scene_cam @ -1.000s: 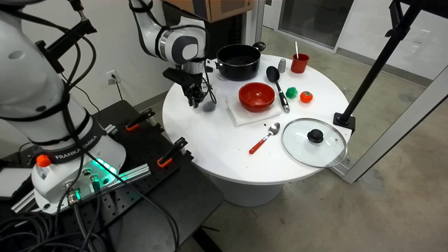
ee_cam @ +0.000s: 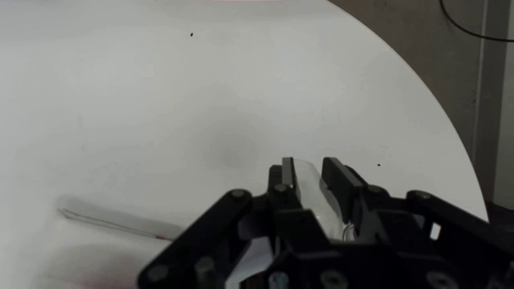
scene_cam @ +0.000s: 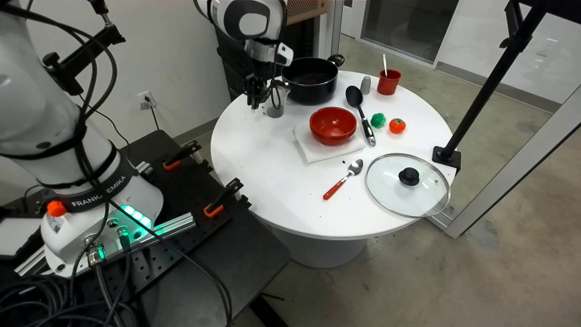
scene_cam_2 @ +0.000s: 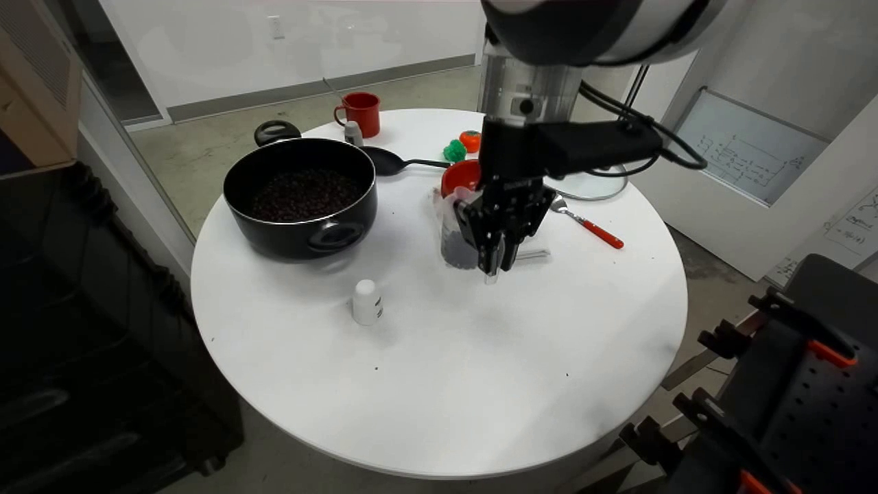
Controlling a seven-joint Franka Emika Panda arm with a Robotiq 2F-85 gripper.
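My gripper (scene_cam_2: pixel 499 262) is shut on a clear plastic piece (ee_cam: pixel 313 195) that runs between its fingers, seemingly the handle of a clear measuring cup (scene_cam_2: pixel 457 239). Something dark fills the lower part of that cup, which hangs beside the fingers above the table. From the other side the cup (scene_cam: pixel 276 104) appears just left of my gripper (scene_cam: pixel 261 102), close to the black pot (scene_cam: pixel 309 81). Dark beans (scene_cam_2: pixel 306 194) cover the pot's floor. The fingers (ee_cam: pixel 288 173) hide part of the handle in the wrist view.
A red bowl stands on a white napkin (scene_cam: pixel 316 151). A white shaker (scene_cam_2: pixel 367 303) is near the pot. A black ladle (scene_cam: pixel 354 97), red-handled spoon (scene_cam: pixel 344 180) and glass lid (scene_cam: pixel 408 190) lie on the table. Its front left area is clear.
The gripper and cup have risen and moved back toward the pot. The cup now appears higher in exterior view 1. The other table items have stayed put.
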